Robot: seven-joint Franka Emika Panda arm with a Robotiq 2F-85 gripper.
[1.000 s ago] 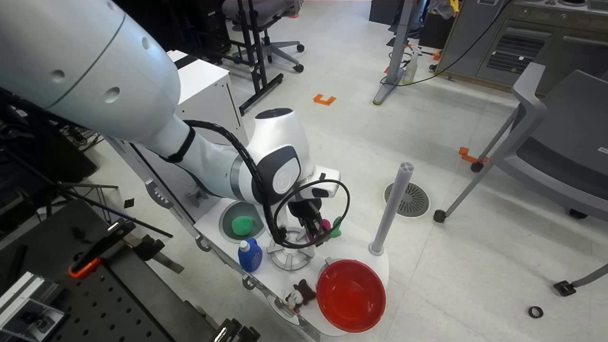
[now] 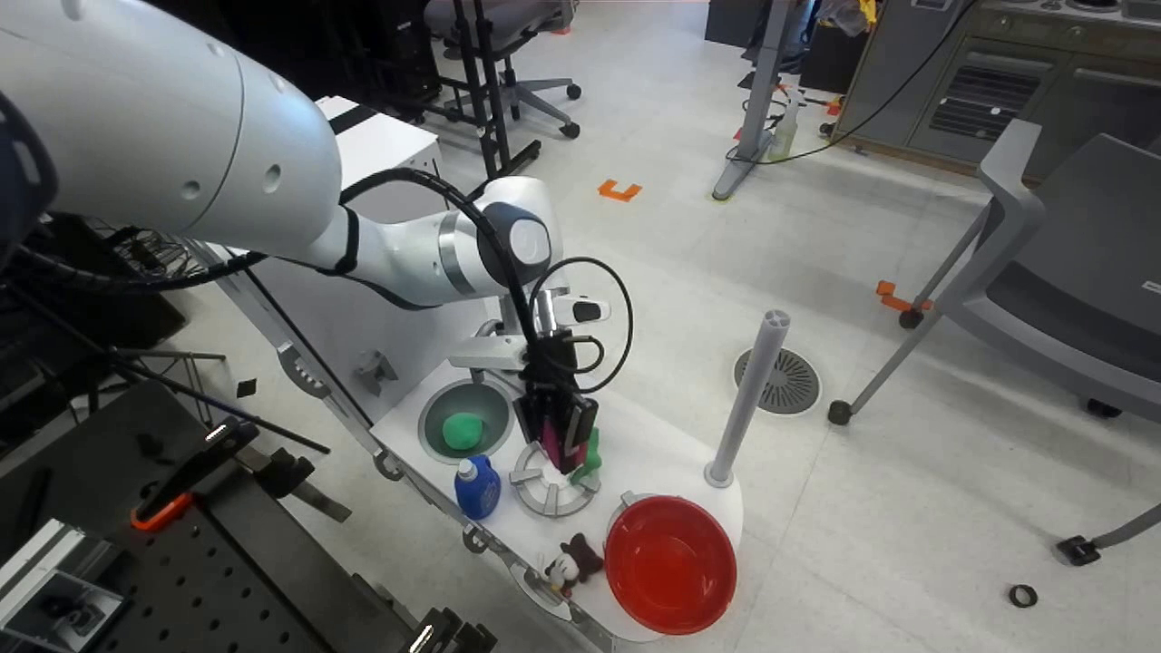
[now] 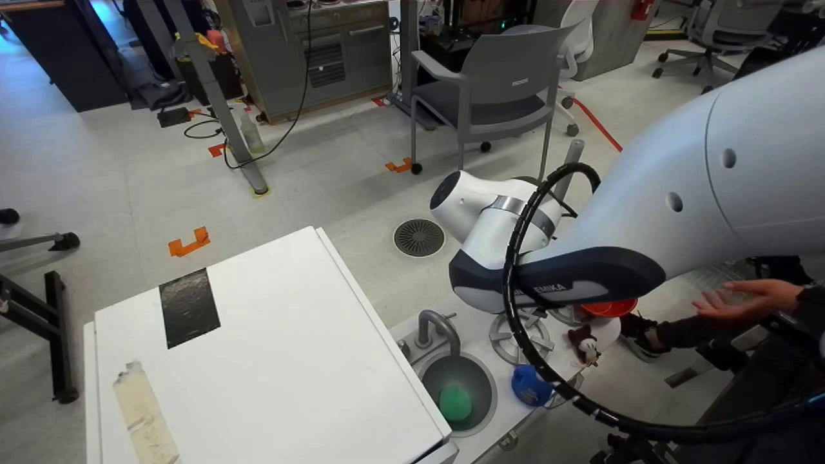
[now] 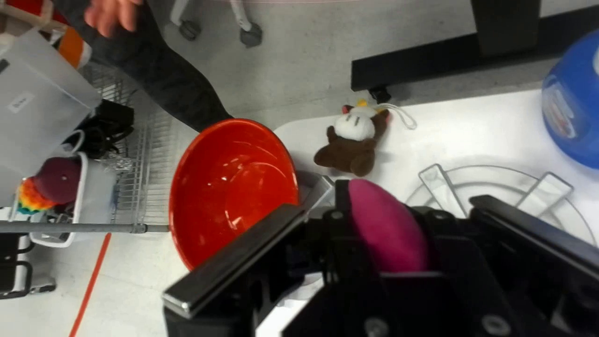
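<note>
My gripper (image 2: 557, 426) is shut on a magenta object (image 4: 387, 227). In exterior view 1 a green part (image 2: 590, 457) shows at the object's side; the rest is hidden by the fingers. Gripper and object are over the round grey burner (image 2: 525, 495) on the white counter, and I cannot tell whether they touch it. A red bowl (image 2: 670, 564) stands at the counter's rounded end, and beside it lies a brown and white plush toy (image 4: 356, 143).
A grey sink (image 2: 433, 408) holds a green ball-like item (image 2: 463, 431). Near the counter edge stands a blue bottle (image 2: 478, 490). An upright grey post (image 2: 746, 397) rises at the far side. In exterior view 2 a person's hand (image 3: 746, 298) is near the bowl end.
The wrist has drawn back toward the white cabinet, and the gripper now points more steeply down. The magenta and green object moved with it, leftward in exterior view 1. Counter items look unmoved.
</note>
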